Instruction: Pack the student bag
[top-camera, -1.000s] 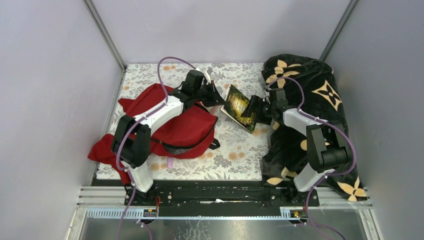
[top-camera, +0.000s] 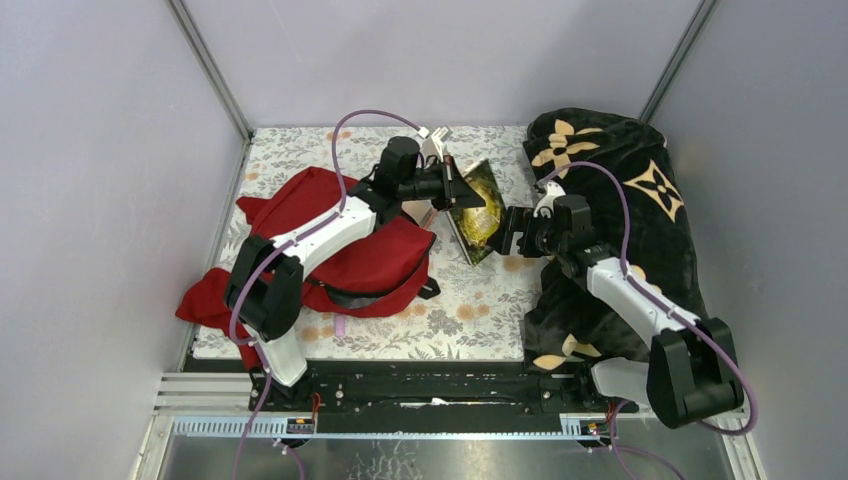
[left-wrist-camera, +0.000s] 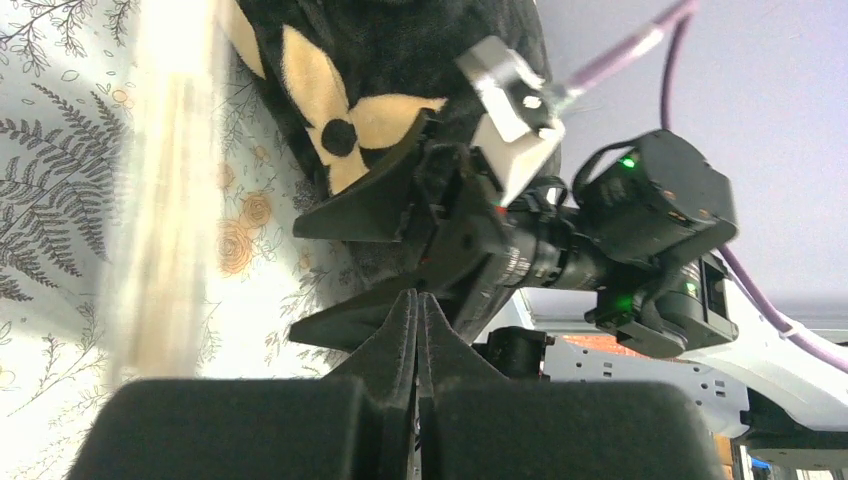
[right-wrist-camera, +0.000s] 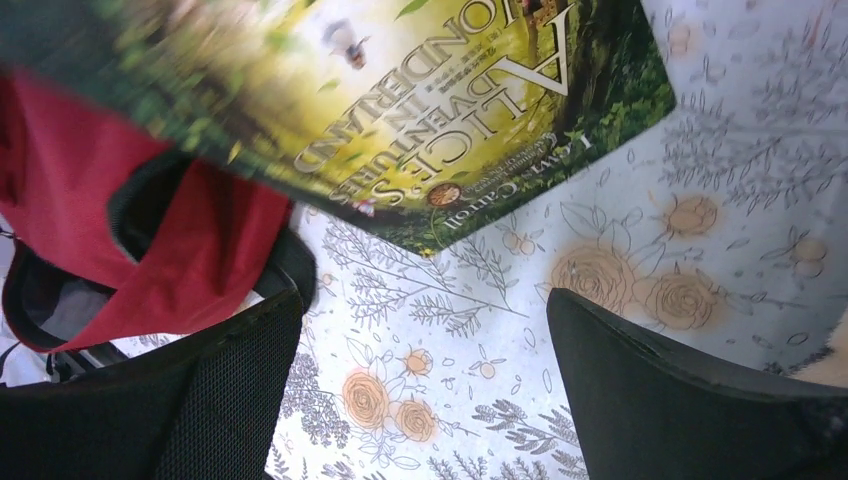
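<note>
The Alice's Adventures in Wonderland book (top-camera: 478, 225) (right-wrist-camera: 440, 110) is tilted between the arms, beside the red bag (top-camera: 350, 260) (right-wrist-camera: 220, 250). My left gripper (top-camera: 455, 200) is above the book's upper part, shut; a pale, blurred strip at the left of its wrist view cannot be made out clearly. My right gripper (top-camera: 505, 232) stands open just right of the book, with floral table visible between its fingers.
A dark plush blanket with tan flowers (top-camera: 650, 200) (left-wrist-camera: 360, 120) covers the table's right side. Bare patterned tabletop (top-camera: 460, 330) shows in front and at the back.
My right gripper has drawn back to the right and toward the front, off the book. The book has shifted and turned slightly; my left gripper has moved a little right.
</note>
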